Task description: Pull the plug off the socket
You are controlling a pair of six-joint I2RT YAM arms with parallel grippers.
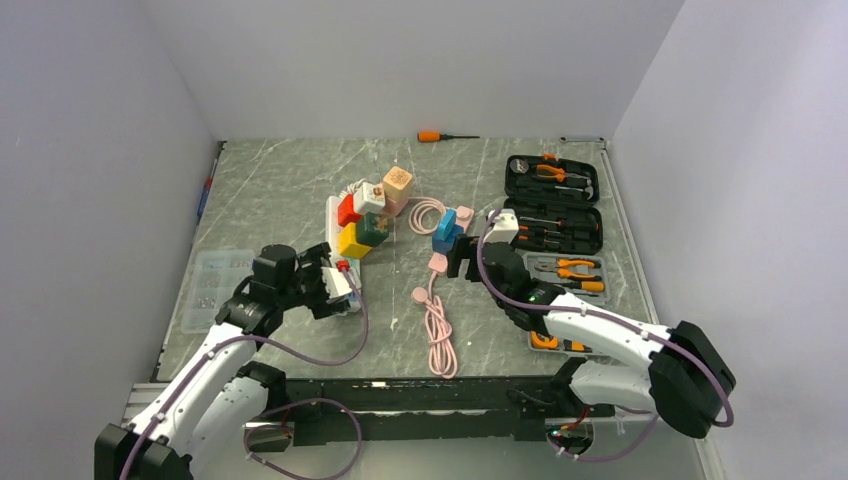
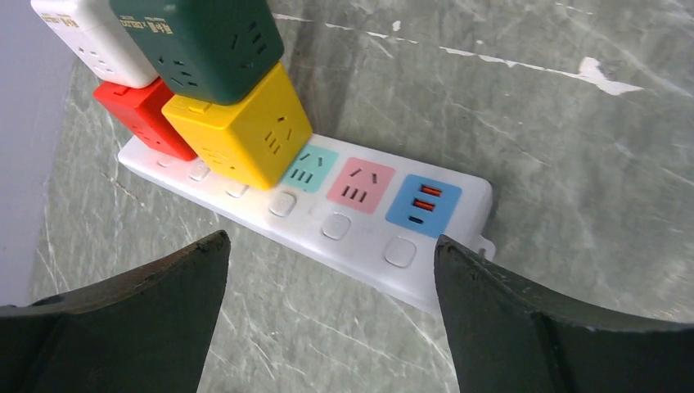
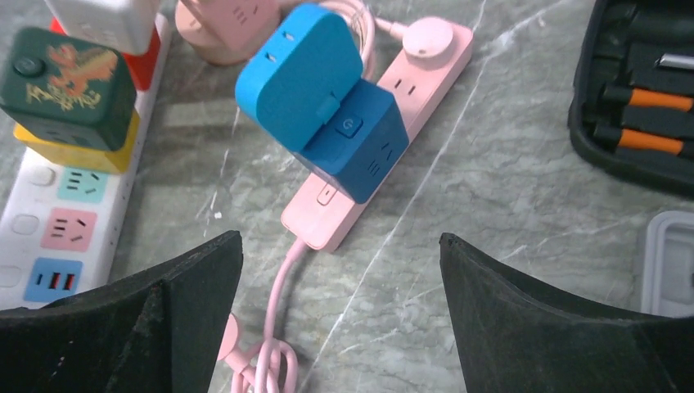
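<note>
On a pink power strip, seen in the right wrist view, sits a dark blue cube socket with a lighter blue block plugged on its upper left. My right gripper is open, its fingers apart and empty, just short of the strip's near end. A white power strip carries a yellow cube and a red cube, with a dark green block and a white block attached to them. My left gripper, also open and empty, has the strip's near end between its fingers in view.
A coiled pink cable lies in front of the pink strip. To the right are a black tool case and a grey tool tray. A clear parts box lies at left, partly behind my left arm. An orange screwdriver rests at the back edge.
</note>
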